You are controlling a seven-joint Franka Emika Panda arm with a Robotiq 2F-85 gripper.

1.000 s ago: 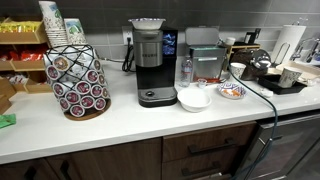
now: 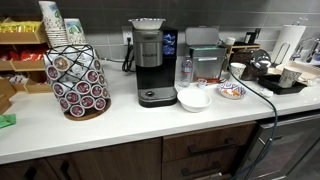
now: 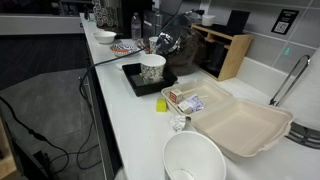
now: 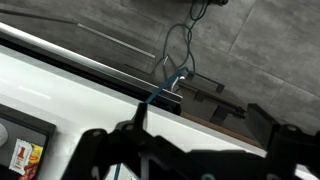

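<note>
In the wrist view my gripper is open, its two dark fingers wide apart with nothing between them. Below them runs the white counter (image 4: 85,95) along its front edge, with the grey floor beyond. A bluish cable (image 4: 172,80) hangs over that edge. At the lower left lies part of a black tray (image 4: 38,128) holding a coloured packet (image 4: 24,155). In exterior view 2, a white container (image 3: 152,67) stands in the black tray (image 3: 150,82).
A coffee maker (image 2: 155,70), a pod rack (image 2: 78,85), a white bowl (image 2: 194,99) and a patterned bowl (image 2: 231,90) stand along the counter. Beige trays (image 3: 240,124) and a white bin (image 3: 193,158) occupy the near end. Bare counter lies before the coffee maker.
</note>
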